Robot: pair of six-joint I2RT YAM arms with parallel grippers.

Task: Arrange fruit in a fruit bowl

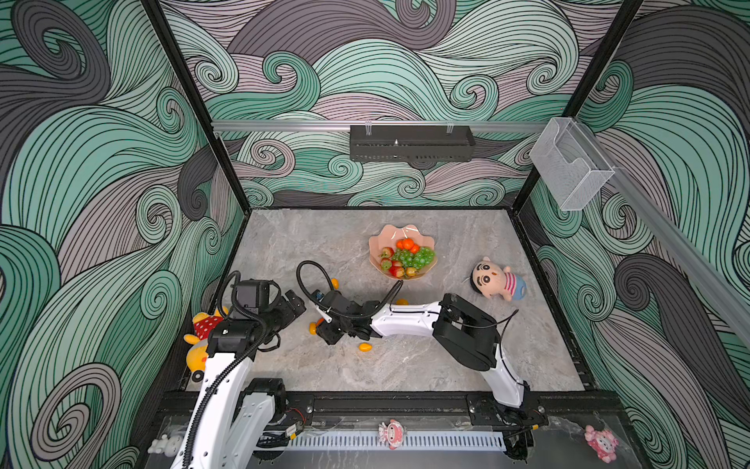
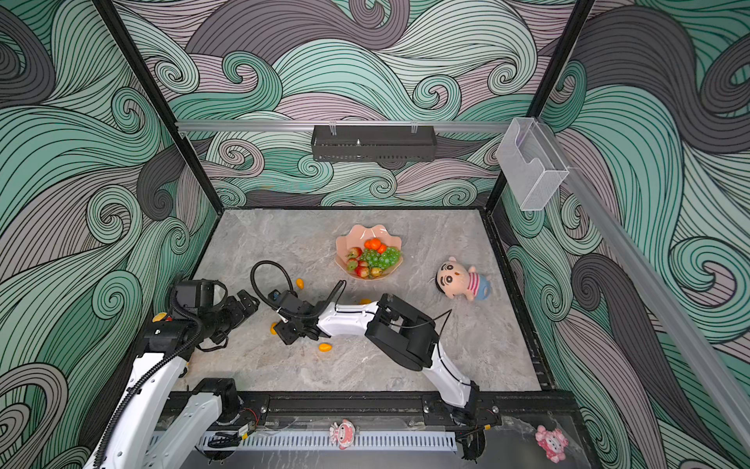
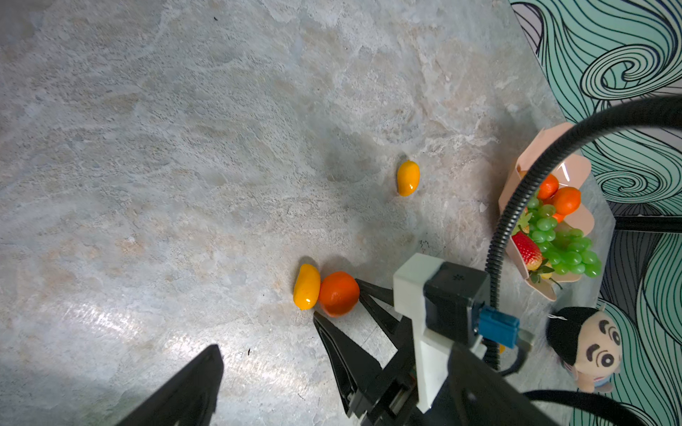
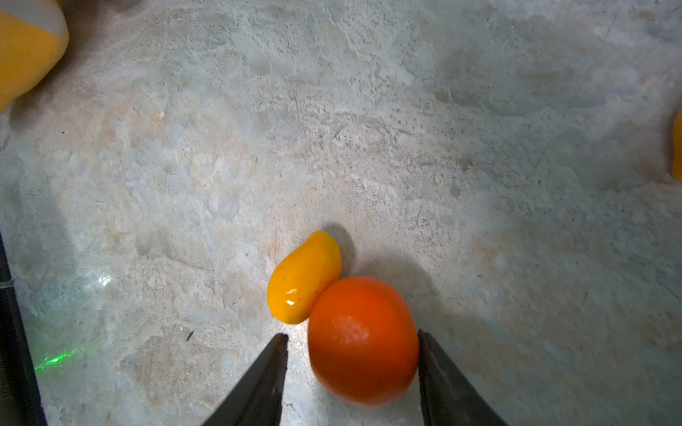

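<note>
An orange (image 4: 362,340) lies on the table against a small yellow mango (image 4: 302,277). My right gripper is down at the orange, one open finger on each side of it; a grip is not clear. My left gripper hangs open above the table, left of them, nothing between its fingers. The pink scalloped fruit bowl (image 1: 377,246) at the back holds grapes, oranges, strawberries and other fruit. More mangoes lie loose, one behind (image 3: 407,178) and one toward the front (image 1: 365,347).
A doll (image 1: 496,279) lies right of the bowl. A yellow bear plush (image 1: 199,351) is at the left edge. The back-left table (image 1: 289,234) is clear.
</note>
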